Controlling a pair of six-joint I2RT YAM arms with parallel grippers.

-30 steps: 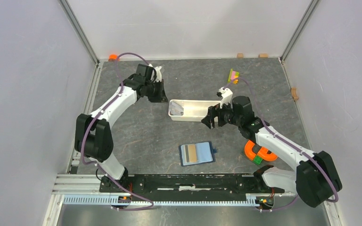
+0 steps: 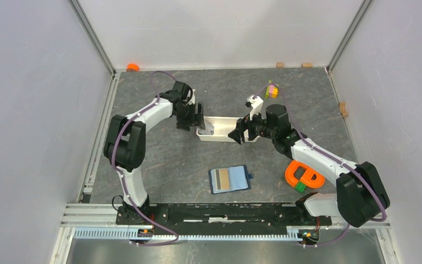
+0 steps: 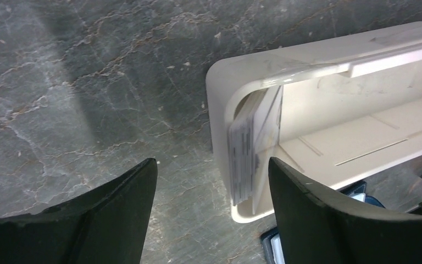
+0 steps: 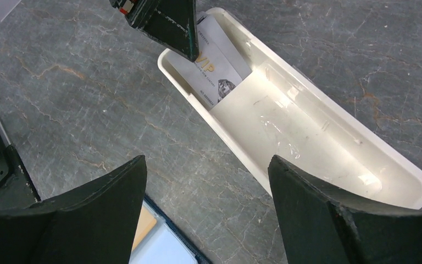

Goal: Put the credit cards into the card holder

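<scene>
Several cards stand on edge against the left end of a white box (image 4: 275,121); the front one is printed VIP (image 4: 204,65) in the right wrist view. My left gripper is open at that end, with the box's end wall and the cards seen between and beyond its fingers, nothing gripped. Over the right part of the box hangs my right gripper, open and empty. The blue card holder (image 2: 230,179) lies spread open on the table in front of the box, a tan strip (image 2: 222,179) on its left half.
An orange tool-like ring (image 2: 304,176) with a green block (image 2: 300,187) lies at the right front. Toy blocks (image 2: 272,90) sit at the back right. Left of the holder the table is clear.
My left gripper has come forward and right to the box's left end, and its fingers have parted. The right gripper shifted left and back over the box.
</scene>
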